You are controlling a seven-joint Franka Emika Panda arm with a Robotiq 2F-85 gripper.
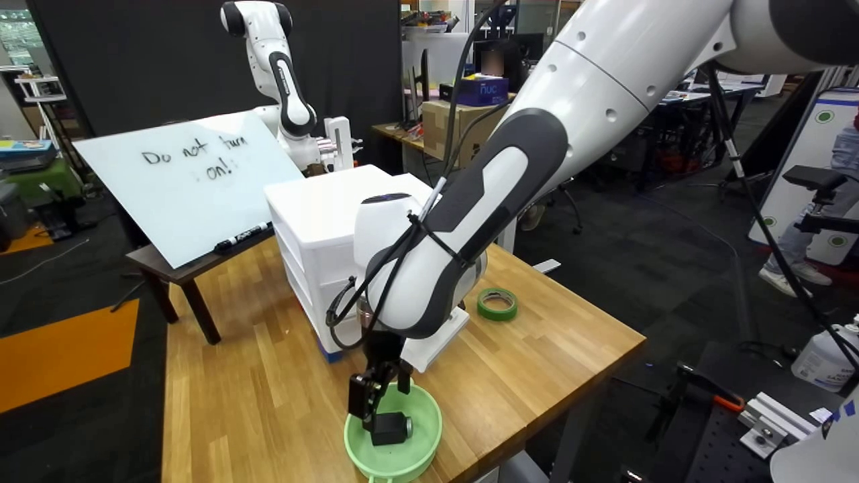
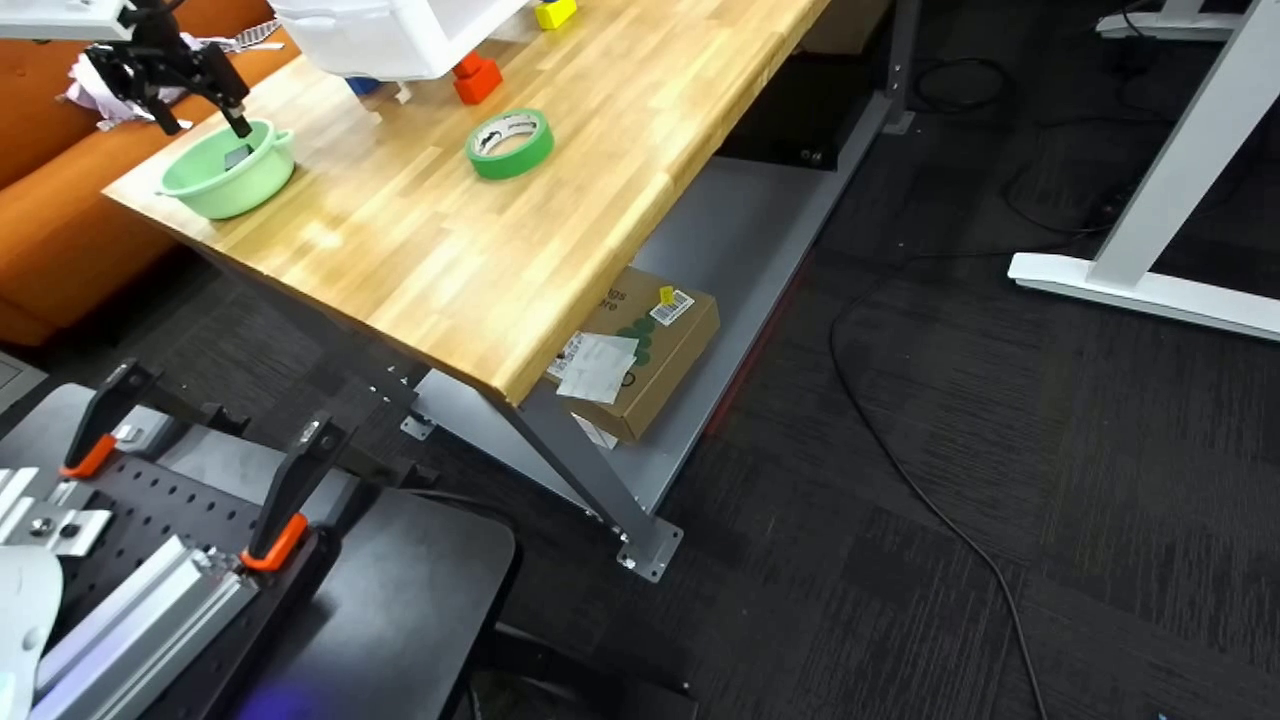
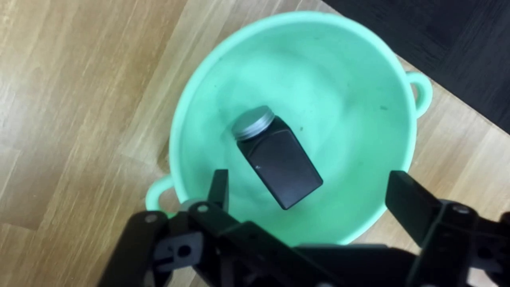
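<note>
A black bottle (image 3: pixel 282 165) with a grey screw cap (image 3: pixel 253 122) lies on its side in the green bowl (image 3: pixel 294 19). The wrist view has both from above. Above the bowl hangs my gripper, open, its fingers (image 3: pixel 220 189) wide apart on either side of the bottle's lower end and nothing between them. From the side, the bottle (image 1: pixel 390 429) rests on the bowl's floor below my gripper (image 1: pixel 382 390). In exterior view 2 only a small dark part of the bottle (image 2: pixel 236 156) shows over the bowl's rim.
The bowl stands near the table's edge. Behind it rises a white drawer unit (image 1: pixel 322 209). A green tape roll (image 1: pixel 496 304) lies to the right. A whiteboard (image 1: pixel 193 177) with a marker leans at the far left. Much of the wooden table (image 1: pixel 233 386) is bare.
</note>
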